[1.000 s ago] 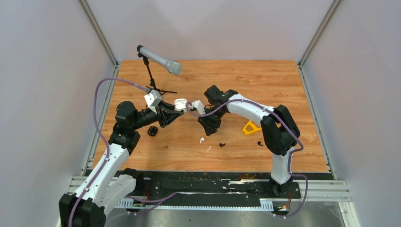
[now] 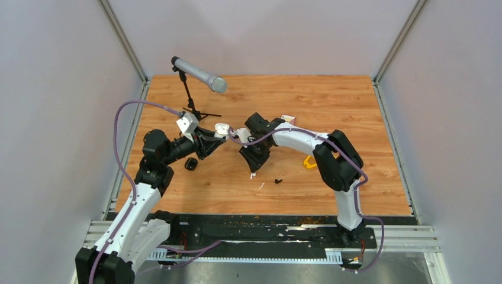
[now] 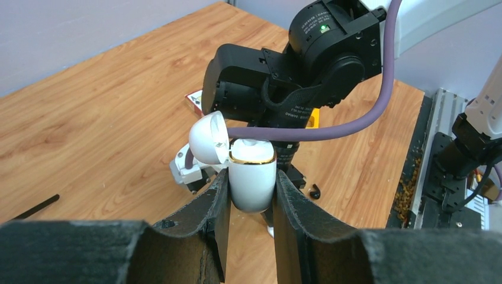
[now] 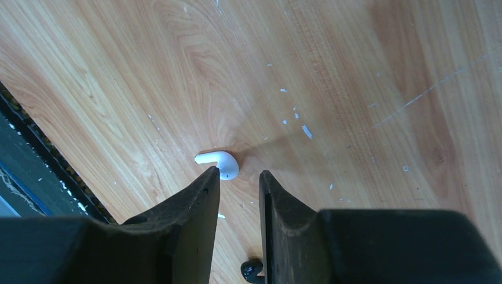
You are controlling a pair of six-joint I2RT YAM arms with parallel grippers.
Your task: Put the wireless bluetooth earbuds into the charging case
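Observation:
The white charging case (image 3: 253, 184), its lid (image 3: 208, 139) swung open, is held upright between the fingers of my left gripper. It hangs over the left-middle of the table. Whether anything sits in its slots cannot be seen. A white earbud (image 4: 228, 166) lies flat on the wood, its stem toward the left in the right wrist view. Above it, my right gripper points down with its fingers apart and nothing between them. The earbud's bulb shows just beyond the tip of the left-hand finger (image 4: 207, 192).
A black earbud (image 2: 278, 181) lies close to the right of the white one. A black case (image 2: 190, 164) rests beneath the left arm. A yellow object (image 2: 309, 162) is partly behind the right arm. At the back left stands a microphone (image 2: 201, 75) on a tripod.
My right gripper has moved left and toward the table's front, arriving over the white earbud. The left arm drew back slightly to the left, the case still in its grip.

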